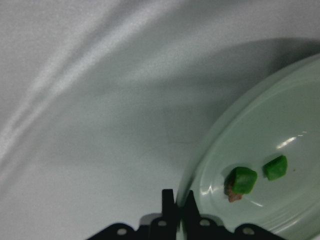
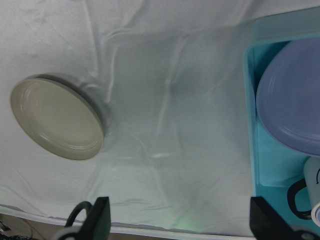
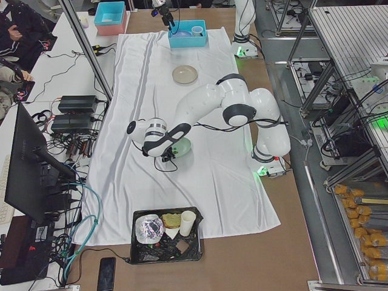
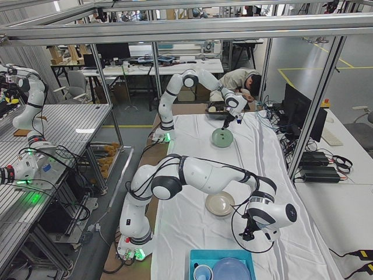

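My left gripper is shut on the rim of a pale green plate (image 1: 300, 105), which holds green pieces (image 1: 275, 167), one with a brown bit beside it. In the camera left view that plate (image 3: 183, 145) is partly under my left arm. My right gripper is open, with nothing between its fingers, high over the cloth between a beige plate (image 2: 55, 120) and a blue box (image 2: 250, 125) holding a blue plate (image 2: 292, 95) and a mug (image 2: 312, 182).
A black tray (image 3: 139, 248) with a foil-covered item, bread and a cup stands at the near end of the white cloth (image 3: 127, 200). A monitor and cables line the left side. The cloth between the plates is largely clear.
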